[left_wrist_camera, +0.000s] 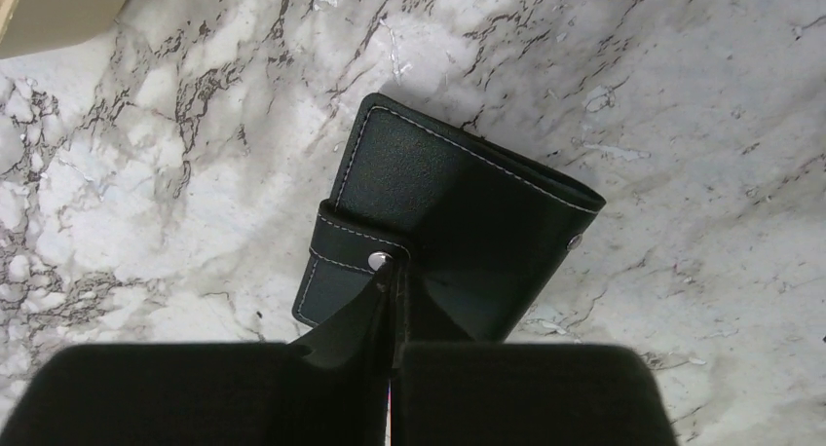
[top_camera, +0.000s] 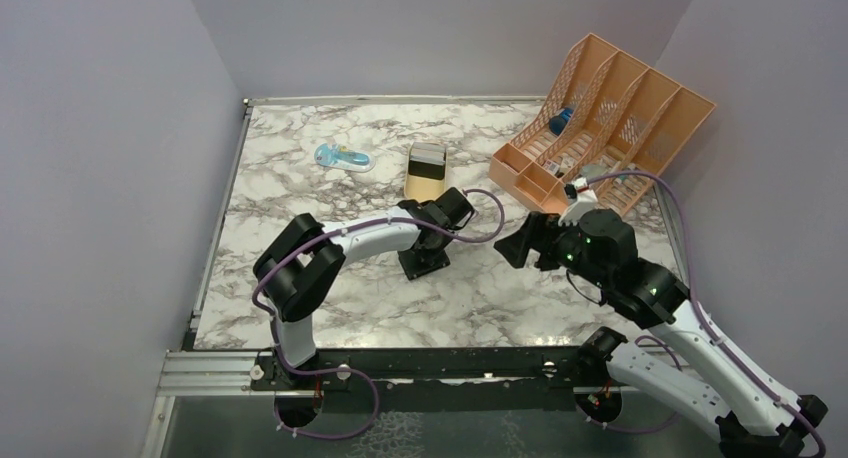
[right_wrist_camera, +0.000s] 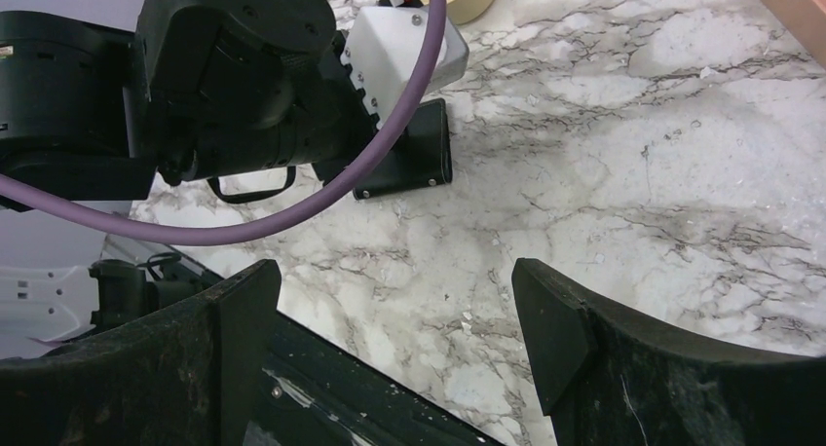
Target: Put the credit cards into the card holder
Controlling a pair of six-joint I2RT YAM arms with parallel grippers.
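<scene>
The black card holder [left_wrist_camera: 443, 193] lies flat and closed on the marble table, its strap [left_wrist_camera: 356, 243] held by a silver snap [left_wrist_camera: 379, 261]. Over it, my left gripper is shut with its tips together at the strap's end. Nothing sits between those fingers; the strap and snap are outside them. From the right wrist view, the left arm hides part of the card holder [right_wrist_camera: 414, 154]. My right gripper stands open and empty, well to the right of the holder. Grey and dark cards [top_camera: 428, 157] appear to stand in the beige box [top_camera: 423, 189] behind it.
A blue item in clear packaging [top_camera: 345, 158] lies at the back left. An orange divided rack [top_camera: 600, 118] holding several small things fills the back right. Bare marble [top_camera: 510, 308] spreads between the arms at the front.
</scene>
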